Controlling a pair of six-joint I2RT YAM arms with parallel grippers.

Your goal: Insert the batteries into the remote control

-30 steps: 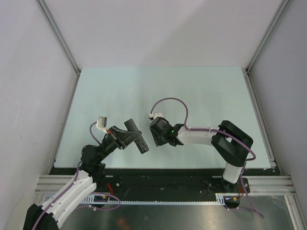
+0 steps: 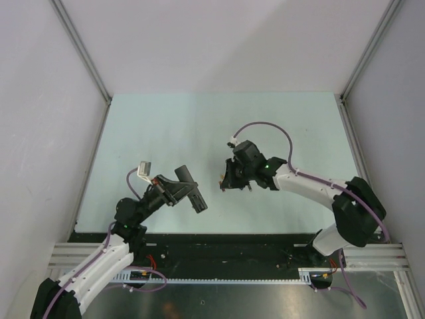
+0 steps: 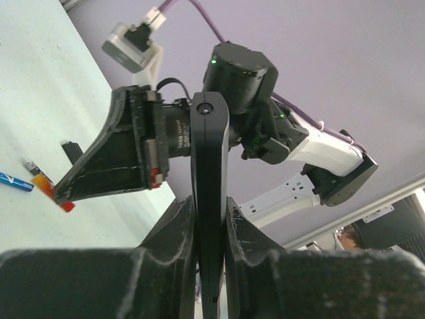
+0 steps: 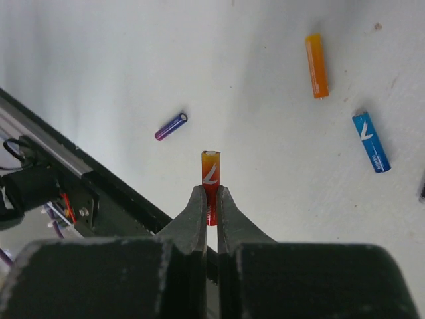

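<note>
My left gripper (image 2: 187,187) is shut on the black remote control (image 3: 209,159), which it holds upright, end-on in its wrist view. My right gripper is shut on an orange-red battery (image 4: 210,170), seen upright between its fingertips in the right wrist view and beside the right arm in the left wrist view. On the white table below lie an orange battery (image 4: 317,66), a blue battery (image 4: 371,142) and a small purple battery (image 4: 171,126). A black piece (image 3: 72,152) also lies there, partly behind the right gripper in the left wrist view.
The white table (image 2: 153,119) is clear at the back. Its dark front edge (image 2: 219,242) runs below both arms. Side walls stand left and right.
In the top view my right arm has risen and moved right and slightly back, away from the remote. My left arm and the remote have stayed in place.
</note>
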